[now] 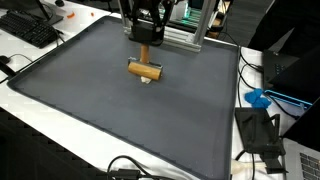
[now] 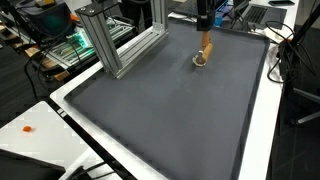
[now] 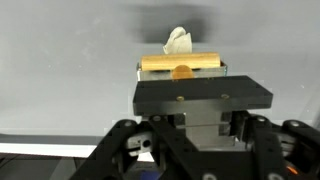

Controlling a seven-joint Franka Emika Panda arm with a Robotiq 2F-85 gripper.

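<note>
An orange-handled mallet with a wooden cylindrical head [image 1: 145, 70] hangs head down from my gripper [image 1: 147, 38]. The fingers appear closed around its upright handle. In the wrist view, the wooden head [image 3: 180, 62] lies crosswise just past the black fingers [image 3: 203, 94], which hide most of the handle. A small cream-coloured piece [image 3: 178, 40] rests on the grey mat, close beside the head in that view. From exterior view 2 the mallet's round end [image 2: 199, 61] faces the camera low over the mat. Whether the head touches the piece or the mat I cannot tell.
A silver-grey metal frame [image 2: 134, 42] stands on the table's edge near the arm. A black device [image 1: 258, 132] and a blue item [image 1: 257, 98] lie off to the right, beyond the mat. Much of the grey mat is bare.
</note>
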